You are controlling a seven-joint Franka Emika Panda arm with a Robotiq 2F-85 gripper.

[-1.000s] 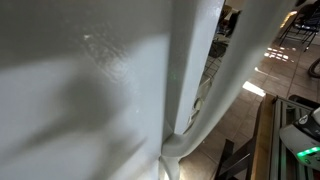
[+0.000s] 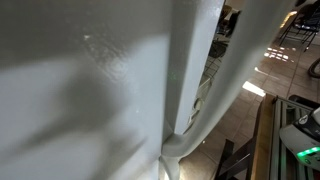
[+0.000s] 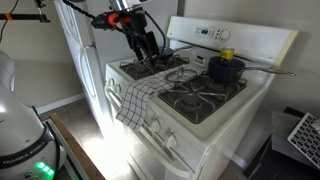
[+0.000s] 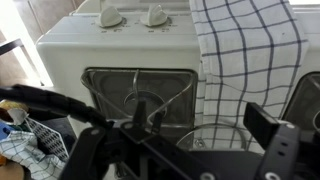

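My gripper (image 3: 148, 52) hangs over the far burners of the white stove (image 3: 205, 128) in exterior view 2. In the wrist view its dark fingers (image 4: 262, 122) stand well apart, and nothing shows held between them. A checked towel (image 4: 246, 60) drapes over the stove's edge near two white knobs. Beneath the gap between the fingers lies a round clear lid (image 4: 216, 136) on the stovetop. A dark pot (image 3: 226, 70) with a long handle sits at the back right, with a yellow item (image 3: 227, 53) above it.
A white refrigerator (image 3: 85, 60) stands left of the stove, and a pale surface with a handle fills most of exterior view 1. A wooden table edge (image 3: 80, 150) lies by the robot's base. At right is a keyboard-like object (image 3: 306, 138).
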